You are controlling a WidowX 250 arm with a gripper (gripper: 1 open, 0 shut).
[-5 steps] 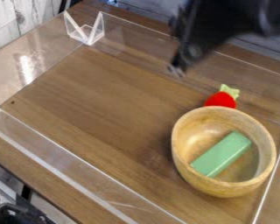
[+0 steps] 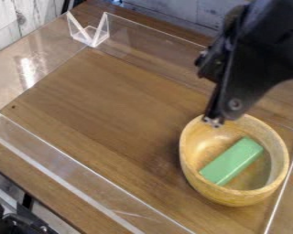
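A light wooden bowl (image 2: 200, 175) sits at the lower right of the wooden surface, holding a green block (image 2: 233, 161). My dark gripper (image 2: 222, 113) hangs just above the back rim of the bowl, coming in from the upper right. It looks shut, and nothing shows between its fingers, though they are dark and hard to make out. The area behind the bowl is largely hidden by the gripper.
Clear plastic walls (image 2: 113, 201) border the wooden surface (image 2: 100, 110), with a clear bracket (image 2: 91, 29) at the back left. The middle and left of the surface are bare.
My gripper has come down and forward toward the bowl. The red object with a green top behind the bowl is now hidden behind it.
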